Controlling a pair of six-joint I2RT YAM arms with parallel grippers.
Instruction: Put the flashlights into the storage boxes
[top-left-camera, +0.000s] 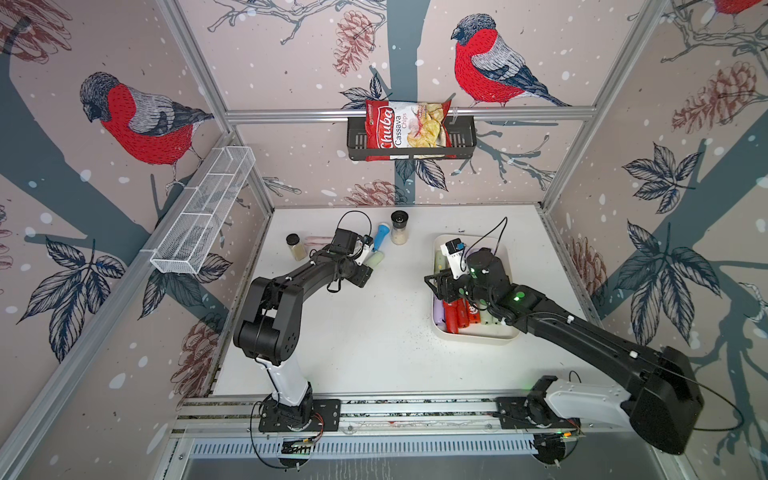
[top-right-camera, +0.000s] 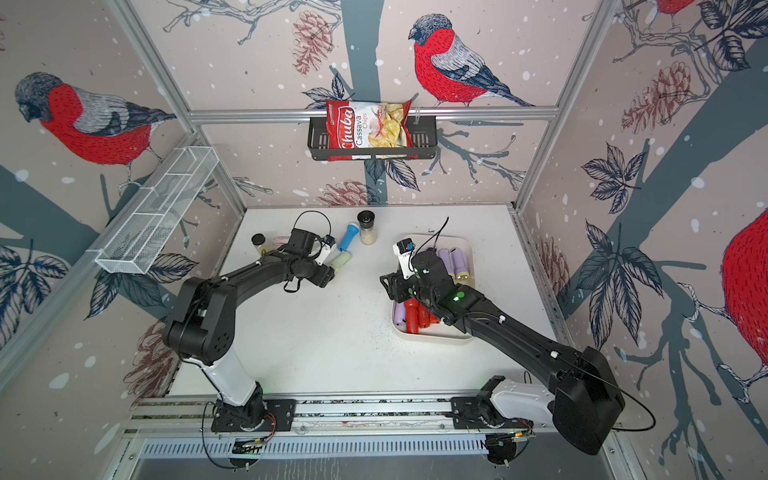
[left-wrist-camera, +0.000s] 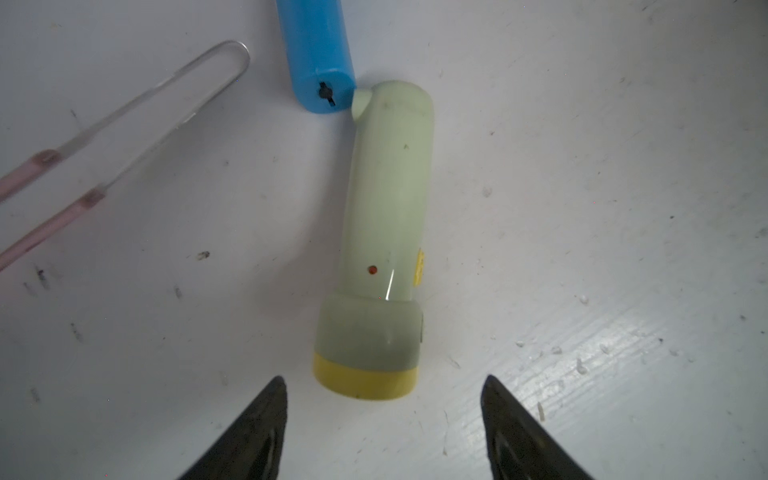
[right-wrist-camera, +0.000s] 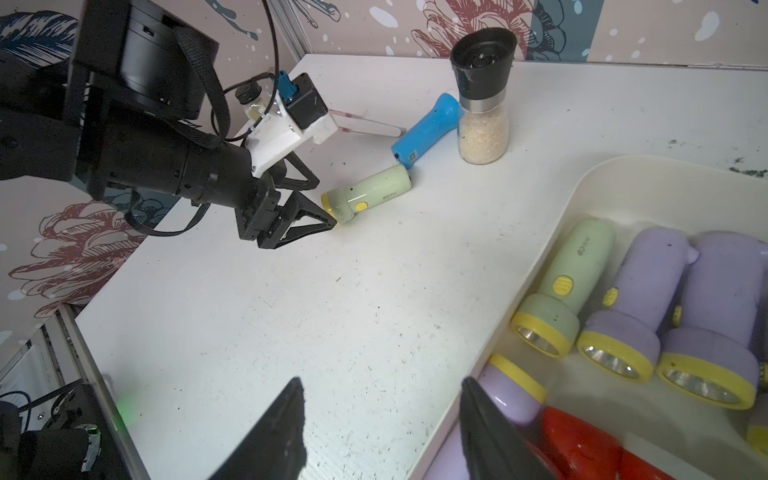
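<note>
A pale green flashlight with a yellow rim (left-wrist-camera: 384, 208) lies on the table, its head toward my left gripper. That gripper stands open just short of the head, fingers apart to either side and nothing between them. A blue flashlight (right-wrist-camera: 428, 129) lies beyond, its end close to the green one's tail. My right gripper hovers at the left side of the cream storage box (right-wrist-camera: 588, 188), its fingers apart with nothing held. Inside the box are a green flashlight (right-wrist-camera: 568, 280), purple flashlights (right-wrist-camera: 640, 288) and red ones (top-right-camera: 412, 316).
Right of the blue flashlight stands a grinder with a black top (right-wrist-camera: 484, 96). Tongs with pink handles (left-wrist-camera: 52, 156) lie left of the green flashlight. A small dark-lidded jar (top-left-camera: 296, 246) is at the back left. The table's front middle is clear.
</note>
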